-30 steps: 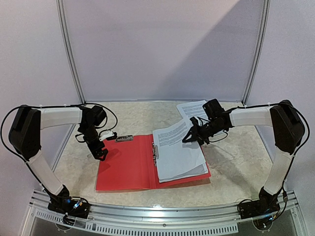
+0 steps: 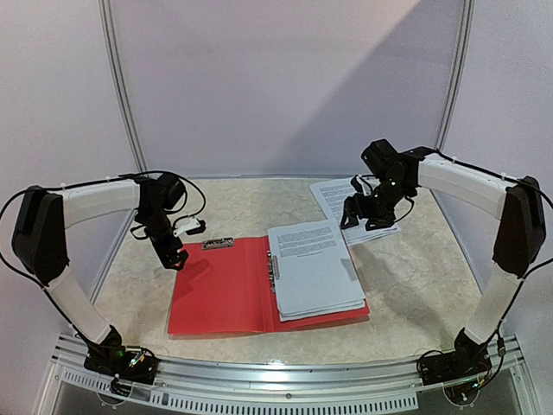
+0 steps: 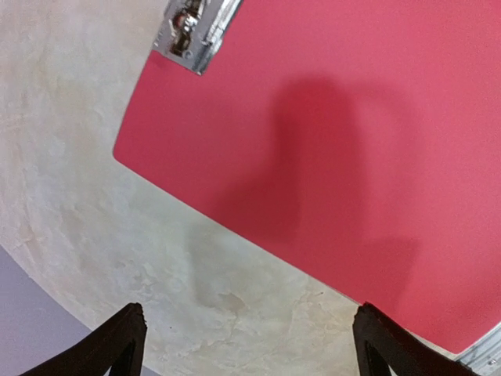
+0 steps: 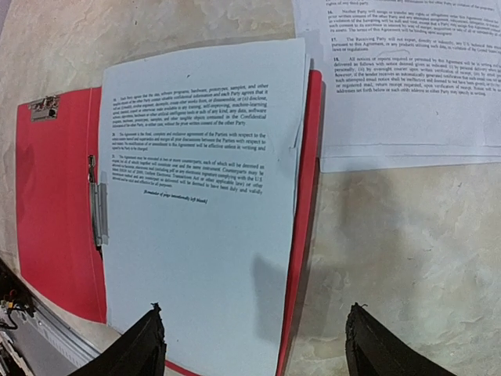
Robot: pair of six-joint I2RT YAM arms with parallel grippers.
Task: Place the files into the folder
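The red folder (image 2: pixel 220 290) lies open on the table. A stack of white printed sheets (image 2: pixel 318 272) rests on its right half, beside the metal clip along the spine, with some edges slightly uneven. Behind and to the right, more printed sheets (image 4: pixel 407 117) lie flat on the bare table. My right gripper is open above the right edge of the stack, nothing between its fingers. Over the folder's left edge hovers my left gripper, open and empty, with the red cover (image 3: pixel 313 157) and pale tabletop below it.
A metal clip (image 3: pixel 192 35) sits at the top of the folder's left cover. Bare table (image 2: pixel 415 285) stretches to the right of the folder and behind it at the left. A metal rail (image 2: pixel 285 376) borders the front.
The right gripper has risen from the stack and moved back and right, leaving the sheets on the folder. Most recently the left arm lifted slightly and shifted a little.
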